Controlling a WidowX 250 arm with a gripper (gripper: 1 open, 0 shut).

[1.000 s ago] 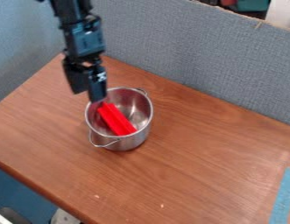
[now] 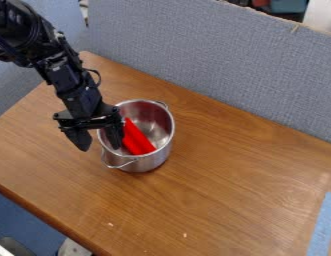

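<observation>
A steel pot [image 2: 157,120] with a wire handle stands on the wooden table. A red object [image 2: 136,141] lies inside it. My black gripper [image 2: 94,130] is low over the pot's left rim, partly covering the rim and part of the red object. I cannot tell whether its fingers are open or whether anything is between them.
Grey padded walls [image 2: 215,65] border the back and left of the table. The right half of the wooden table [image 2: 241,185] is clear, with a light blue strip [image 2: 321,222] at the right edge.
My gripper was higher, at the pot's upper left. It is now lower, at the pot's left rim. The pot looks unmoved.
</observation>
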